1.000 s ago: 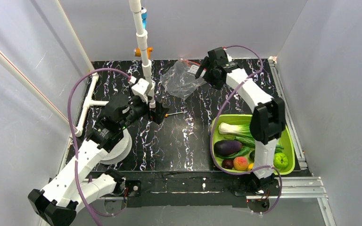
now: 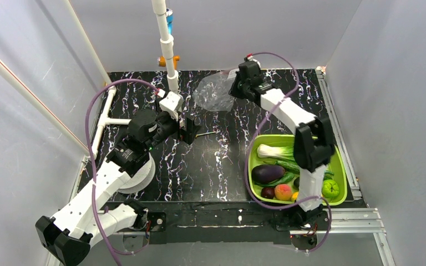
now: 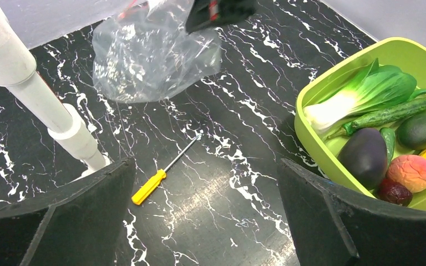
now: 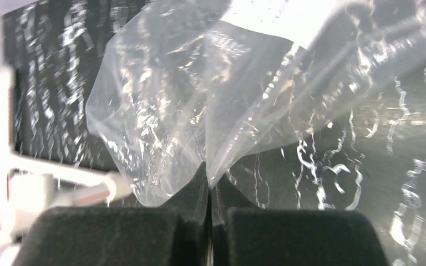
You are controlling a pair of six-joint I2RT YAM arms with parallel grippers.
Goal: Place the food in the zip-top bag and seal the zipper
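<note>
A clear plastic bag [image 2: 213, 93] hangs from my right gripper [image 2: 233, 92] near the back of the table. In the right wrist view the fingers [image 4: 188, 199] are closed together on a gathered fold of the bag [image 4: 161, 94]. A white label patch [image 4: 280, 19] shows near the top of that view; the zipper cannot be made out. My left gripper stands apart from the bag, its fingers wide apart with nothing between them. The food lies in a green bin [image 3: 305, 127]: a bok choy [image 3: 355, 100], an eggplant [image 3: 364, 158], a peach [image 3: 412, 173] and several other pieces.
A yellow-handled screwdriver [image 3: 150, 187] lies on the dark marbled table in front of the left gripper. A white pipe [image 2: 166, 47] rises at the back left, and a round white object [image 2: 141, 178] sits beneath the left arm. The table's middle front is clear.
The right gripper was at the bag with its fingers open a second ago, and now it has closed and lifted the bag. The left arm has barely moved.
</note>
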